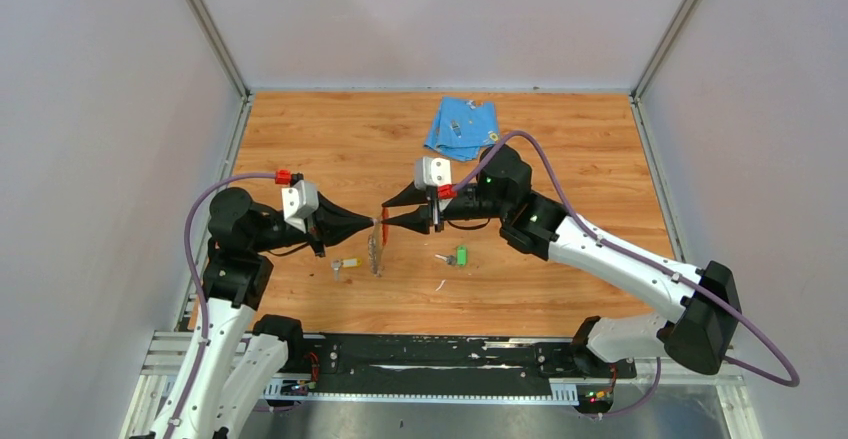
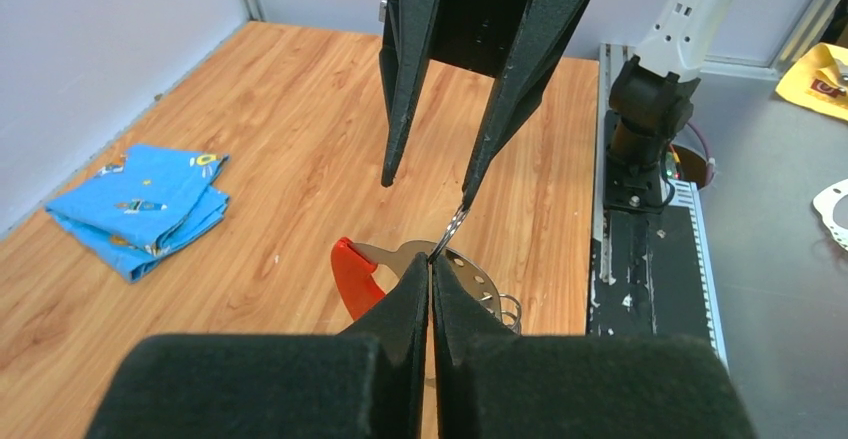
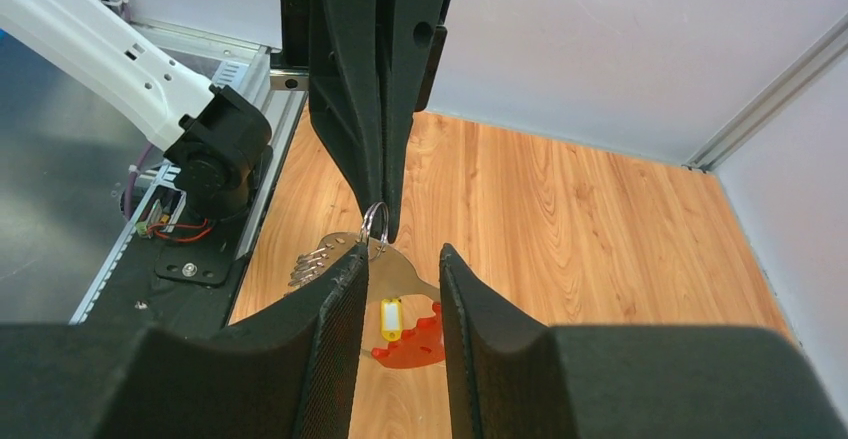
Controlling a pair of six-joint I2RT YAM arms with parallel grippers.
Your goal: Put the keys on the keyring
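Observation:
My left gripper is shut on a thin metal ring of the keyring (image 2: 472, 277), a metal plate with a red part and several small rings. The plate hangs below the fingertips. My right gripper stands open, facing the left one. In the right wrist view the metal ring (image 3: 376, 221) appears close to its left finger; whether they touch I cannot tell. On the table lie a key with a yellow head (image 1: 350, 262), left of the hanging plate, and a key with a green head (image 1: 461, 256), right of it.
A folded blue cloth (image 1: 464, 128) lies at the back of the wooden table (image 1: 560, 159). A small white scrap (image 1: 440, 285) rests near the front. The right side of the table is mostly clear.

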